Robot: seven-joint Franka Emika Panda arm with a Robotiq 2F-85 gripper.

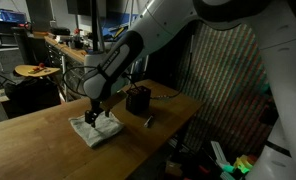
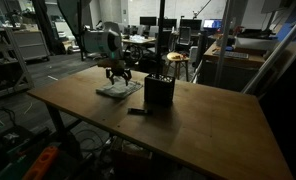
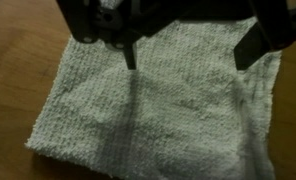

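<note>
A white, textured cloth (image 1: 86,131) lies flat and roughly square on the wooden table; in the wrist view the cloth (image 3: 178,110) fills most of the picture. Just above it hangs my gripper (image 1: 98,116), pointing down. In the wrist view the gripper is open, its two dark fingers wide apart with only the cloth's surface showing below them. The second exterior view has the gripper (image 2: 118,78) low over the cloth (image 2: 112,89). Whether the fingertips touch the cloth I cannot tell.
A black box (image 2: 159,90) stands on the table beside the cloth. A small dark object (image 2: 138,111) lies near the table's edge. Most of the table (image 2: 213,115) past the box is bare.
</note>
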